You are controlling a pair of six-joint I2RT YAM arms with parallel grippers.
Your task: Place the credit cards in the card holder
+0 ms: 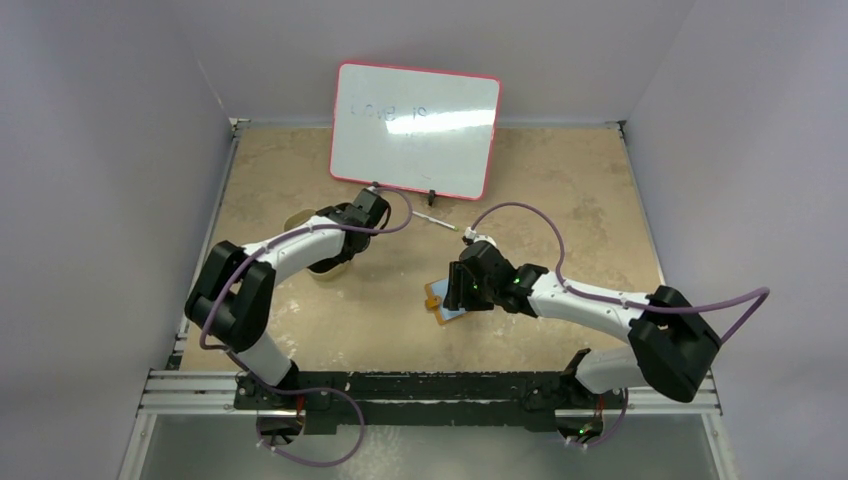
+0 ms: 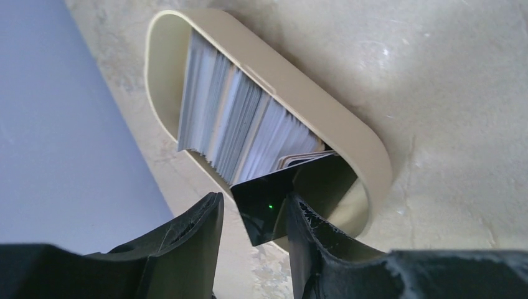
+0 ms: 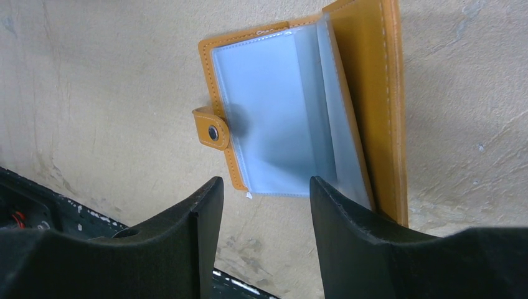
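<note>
In the left wrist view a long cream box [image 2: 311, 99] holds a row of cards [image 2: 236, 112]. A black card [image 2: 268, 193] leans out at the box's near end. My left gripper stands open, and the card's outer part shows between its fingers; whether either finger touches it I cannot tell. In the right wrist view the tan card holder [image 3: 373, 93] lies open, its clear bluish sleeves [image 3: 268, 112] facing up and its snap tab [image 3: 213, 129] at the left. Over the holder's near edge my right gripper is open, holding nothing.
A whiteboard with a red frame [image 1: 415, 128] stands at the back, with a white marker [image 1: 435, 220] in front of it. Bare table lies between the box and the holder, and at the far right.
</note>
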